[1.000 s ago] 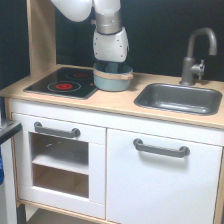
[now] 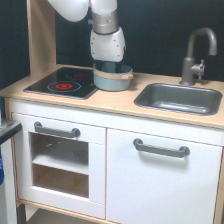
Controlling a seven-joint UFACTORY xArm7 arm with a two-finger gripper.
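A grey-blue pot (image 2: 114, 82) stands on the wooden counter (image 2: 128, 98), between the stove and the sink. It looks upright and has a lighter rim. My white arm comes down from the top of the view, and my gripper (image 2: 112, 68) is at the pot's top. The dark fingers blend into the dark wall and pot, so I cannot see how far apart they are or whether they touch the rim. The inside of the pot is hidden from this angle.
Left of the pot lies a black stovetop (image 2: 63, 83) with red rings. A grey sink (image 2: 180, 98) with a tall faucet (image 2: 193, 58) is on the right. Below are a windowed oven door (image 2: 60, 165) and a white cabinet door (image 2: 160, 180). Bare counter separates pot and sink.
My arm's white wrist has shifted very slightly to the left. The pot stays in about the same place, and the rest of the kitchen looks unchanged.
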